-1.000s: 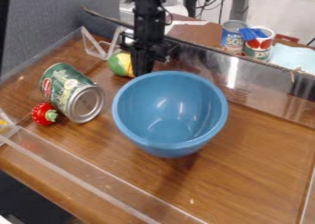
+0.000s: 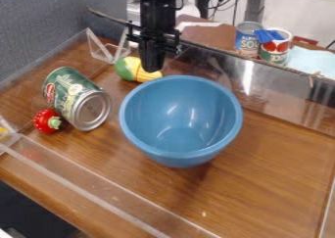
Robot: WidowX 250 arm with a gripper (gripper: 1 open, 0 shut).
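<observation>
My black gripper (image 2: 152, 61) hangs at the top centre, above and beside a yellow and green toy (image 2: 136, 71) that lies on the wooden board behind a blue bowl (image 2: 181, 139). The gripper looks shut, with nothing visible between its fingers. Left of the bowl a green-labelled can (image 2: 73, 95) lies on its side, and a small red toy (image 2: 47, 121) sits beside it.
Clear walls edge the wooden board (image 2: 262, 173). Beyond the back wall stand two cans (image 2: 248, 41) (image 2: 273, 50) and a light blue cloth (image 2: 311, 63). The board's right and front areas are clear.
My gripper has risen from beside the yellow and green toy, which stays on the board. The bowl, can and red toy have not moved.
</observation>
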